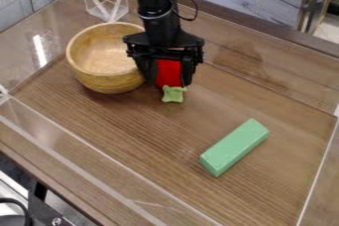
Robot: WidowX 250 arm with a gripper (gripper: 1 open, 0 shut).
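Note:
My black gripper [165, 61] is lowered over a red object [169, 74] with a small green piece [172, 94] at its near end. The fingers stand open on either side of the red object, partly covering it. A tan bowl [101, 50] sits just left of the gripper, close against it. A long mint-green block [235, 147] lies apart at the lower right.
The wooden table [119, 141] is clear in front and to the right except for the mint-green block. A clear acrylic stand sits behind the bowl at the back left. A wooden ledge runs along the upper right.

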